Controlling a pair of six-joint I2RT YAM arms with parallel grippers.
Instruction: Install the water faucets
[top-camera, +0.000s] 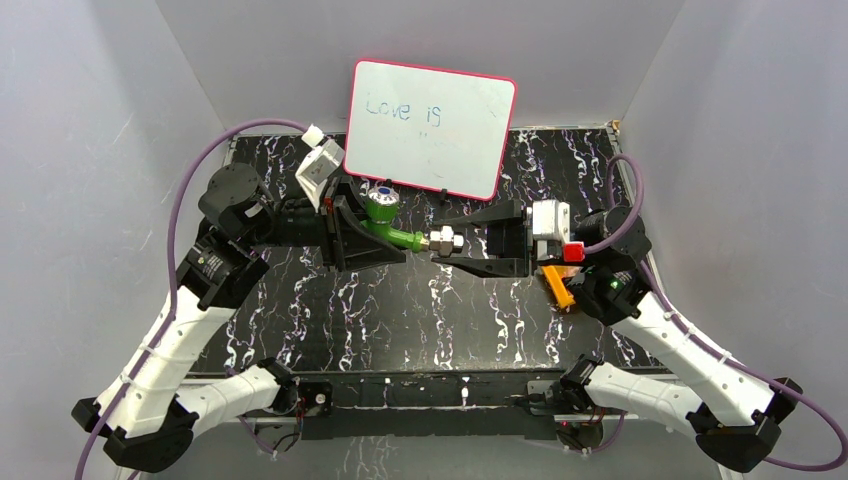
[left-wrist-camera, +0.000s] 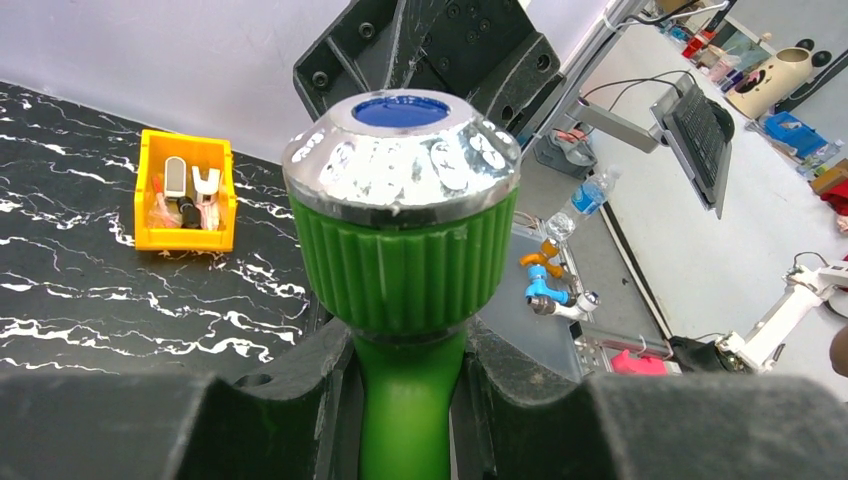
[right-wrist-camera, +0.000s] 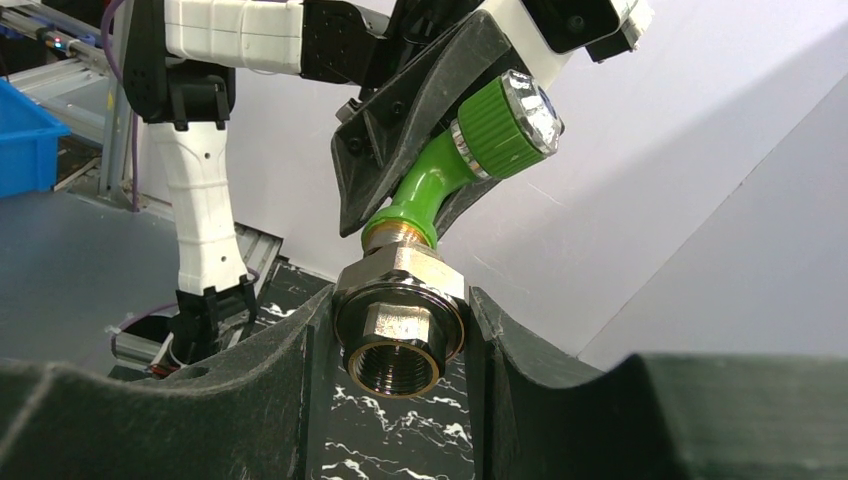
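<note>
A green faucet (top-camera: 402, 238) with a ribbed green knob (left-wrist-camera: 405, 250) and a chrome, blue-centred cap is held in the air over the table. My left gripper (top-camera: 398, 245) is shut on its body, below the knob. At the faucet's right end is a hexagonal metal nut fitting (right-wrist-camera: 398, 290), its threaded opening facing the right wrist camera. My right gripper is shut on this fitting, one finger on each side. Brassy threads (right-wrist-camera: 396, 235) show between the green end and the nut, where the two parts meet in line.
A yellow bin (left-wrist-camera: 185, 243) with small items sits on the black marbled table (top-camera: 395, 320), partly behind the right arm in the top view. The whiteboard (top-camera: 430, 130) stands at the back. The table below the grippers is clear.
</note>
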